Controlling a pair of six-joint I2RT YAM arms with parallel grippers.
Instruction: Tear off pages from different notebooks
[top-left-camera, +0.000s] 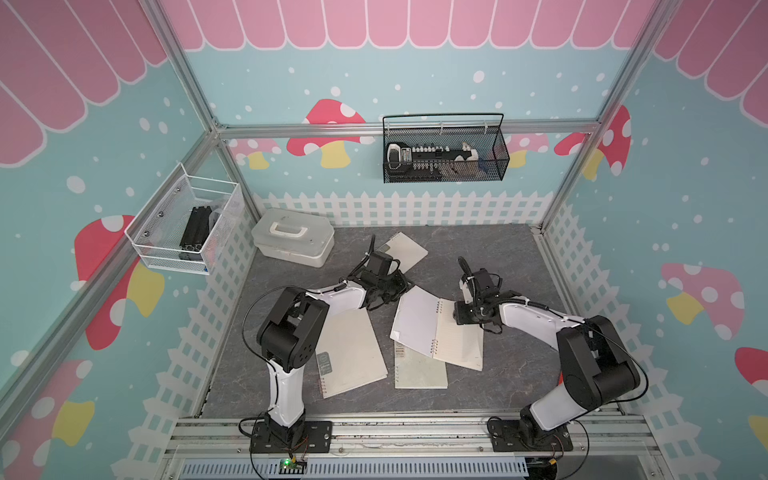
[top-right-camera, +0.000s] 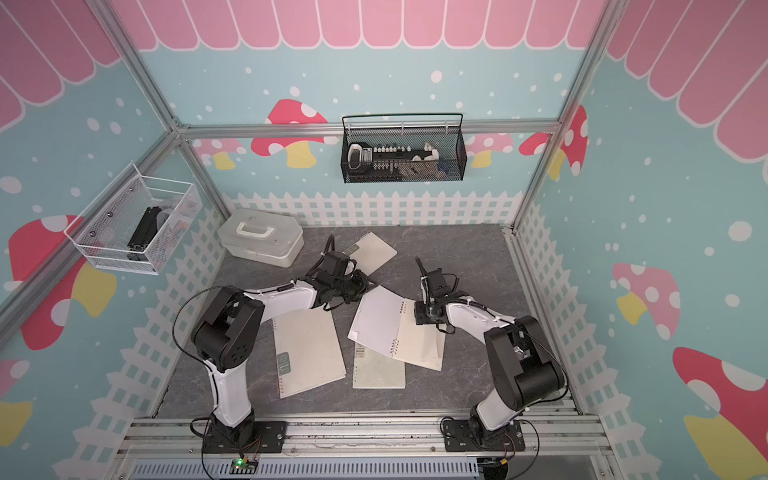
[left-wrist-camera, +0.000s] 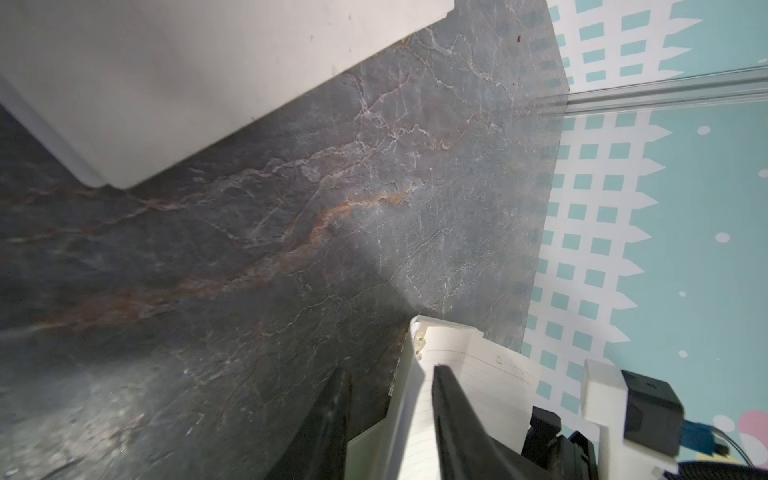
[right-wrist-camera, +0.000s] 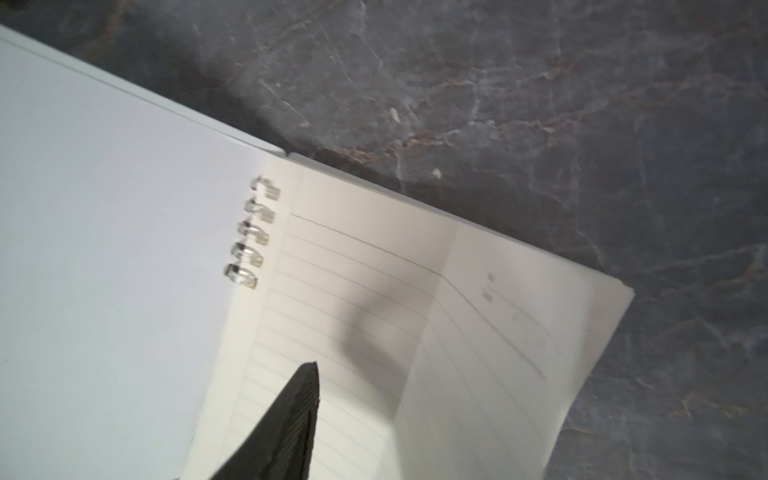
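An open spiral notebook lies mid-table, its white cover (top-left-camera: 414, 318) turned left and its cream ruled page (top-left-camera: 460, 348) on the right. At the cover's far corner is my left gripper (top-left-camera: 406, 285); in the left wrist view its fingers (left-wrist-camera: 460, 424) stand apart, the cover's edge (left-wrist-camera: 406, 412) passing between them. At the page's far part is my right gripper (top-left-camera: 459, 313), open, one finger under the lifted page. Only one finger (right-wrist-camera: 300, 408) shows in the right wrist view. There the rings (right-wrist-camera: 249, 244) are visible, and the page bends along a line toward its right side.
Partly under the open notebook lies a closed one (top-left-camera: 421, 374). A larger notebook (top-left-camera: 352, 360) is at left, a small one (top-left-camera: 409, 251) at the back. A grey case (top-left-camera: 293, 237) stands back left. Bare table (top-left-camera: 512, 248) extends back right.
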